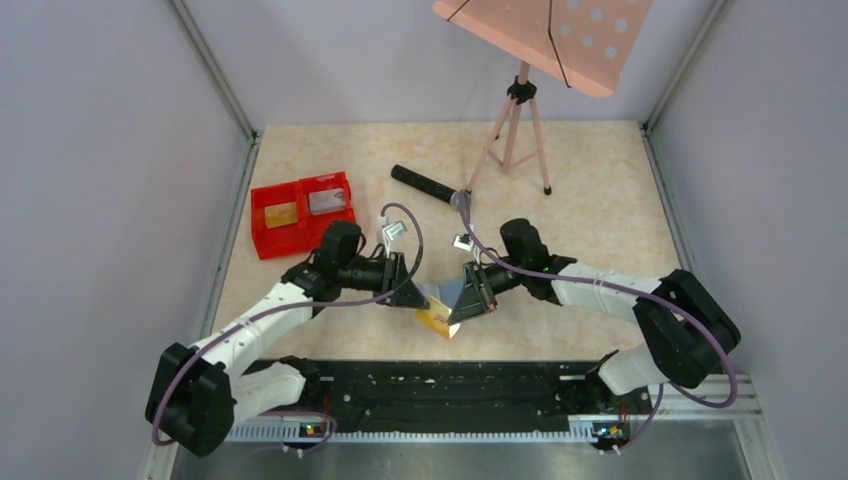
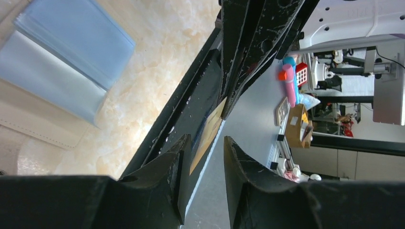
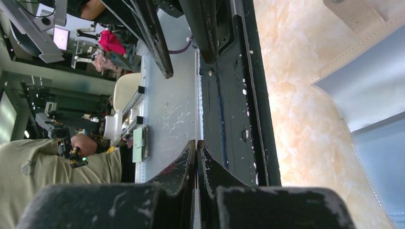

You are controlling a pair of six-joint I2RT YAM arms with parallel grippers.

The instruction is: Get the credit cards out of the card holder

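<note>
A yellow card is held up between my two grippers, seen edge-on as a thin line in the right wrist view. My right gripper is shut on one end of it. My left gripper is part open, its fingers spread to either side of the card's other end with gaps showing. Below lies the opened card holder, tan with blue and pale pockets, flat on the table; the right wrist view shows part of it, the pale pocket. Both grippers hide much of the holder from above.
A red divided box stands at the left, with a yellow card and a pale card in separate compartments. A black microphone and a pink tripod stand are behind the arms. The right tabletop is mostly clear.
</note>
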